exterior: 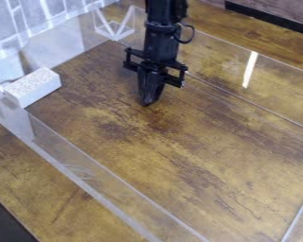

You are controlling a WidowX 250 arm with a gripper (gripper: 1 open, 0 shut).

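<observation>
The black robot gripper [149,93] hangs at the upper middle of the wooden surface [192,165], its fingertips down close to the board. Its fingers are drawn together, and nothing shows between them.
A white speckled block [31,87] lies at the left edge. Clear plastic walls [98,180] border the work area. The middle and front of the wooden surface are bare.
</observation>
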